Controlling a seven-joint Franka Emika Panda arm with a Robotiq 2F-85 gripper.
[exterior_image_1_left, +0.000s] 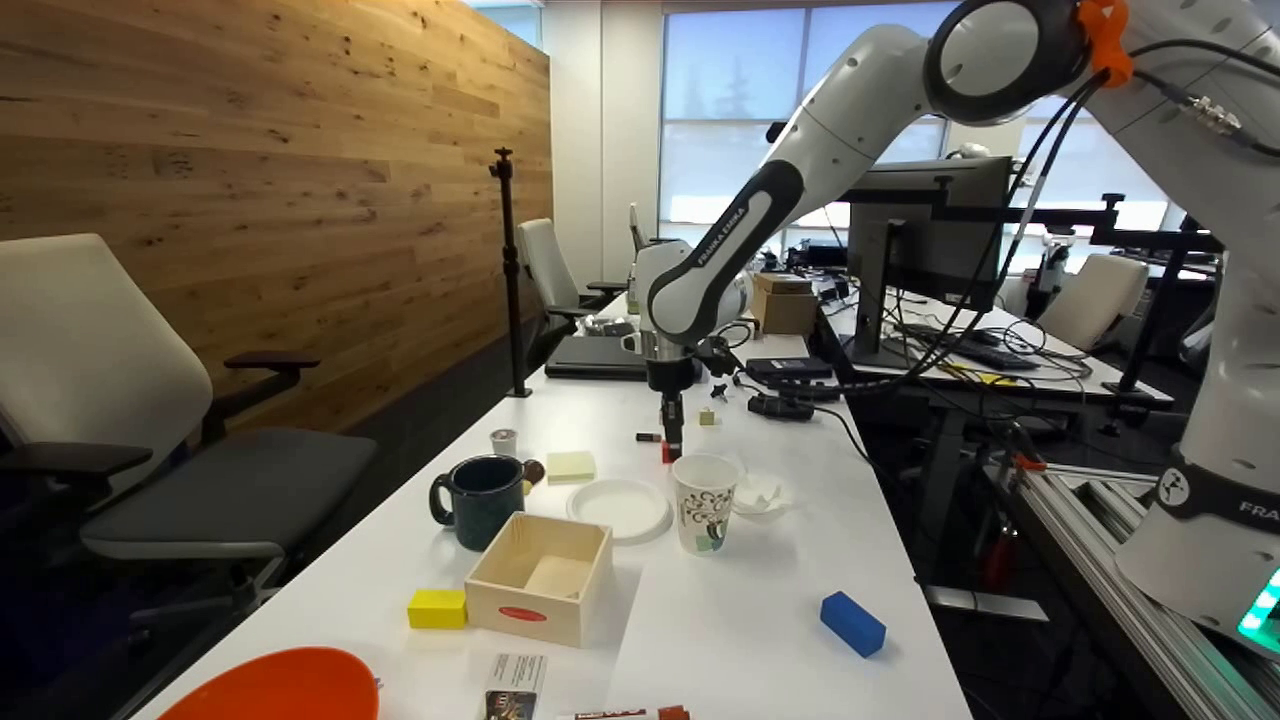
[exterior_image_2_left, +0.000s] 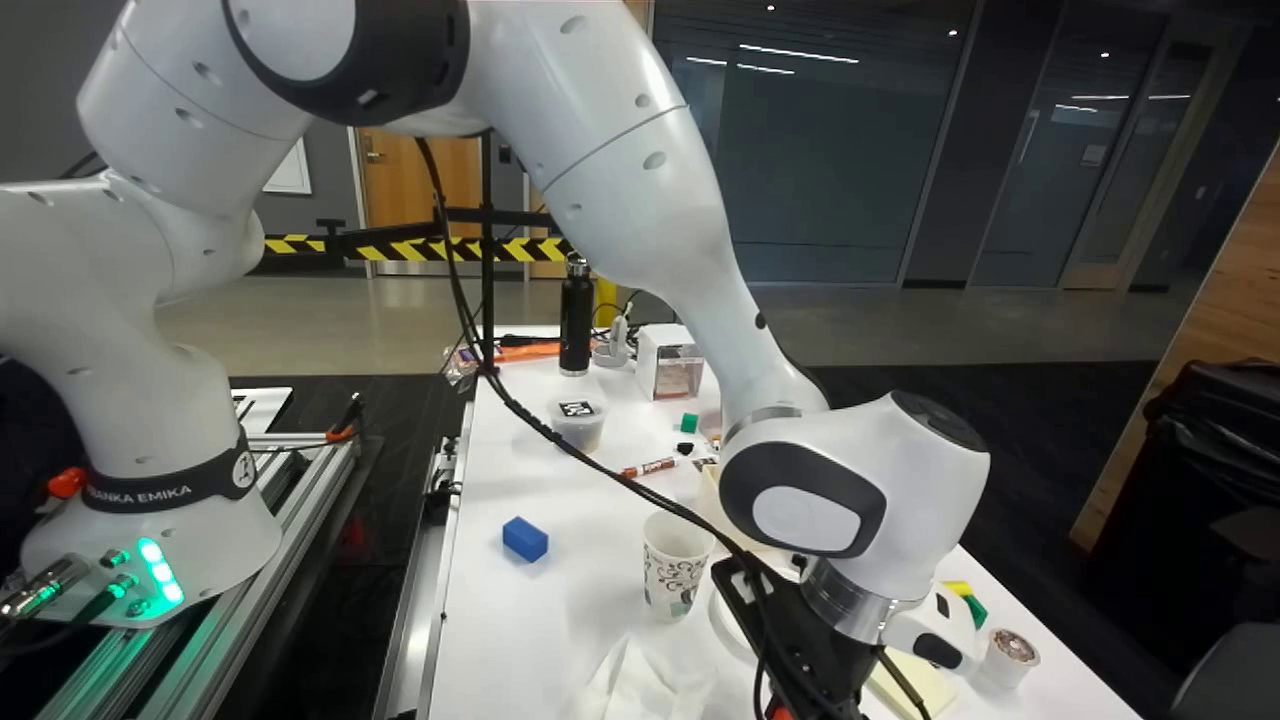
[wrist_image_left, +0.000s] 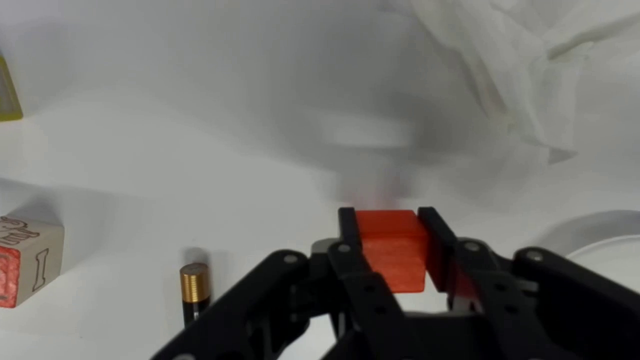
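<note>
In the wrist view, a red block sits between the fingertips of my gripper, which is shut on it. Both dark pads touch its sides. A blurred shadow falls on the white table in front of the block; whether its underside touches the table cannot be told. From the first exterior view, my gripper points straight down over the table, behind the patterned paper cup. In the second exterior view the arm's hand covers most of the gripper.
A battery and a letter block lie left of the gripper; crumpled tissue is ahead right. Nearer the first exterior camera are a white plate, dark mug, wooden box and blue block.
</note>
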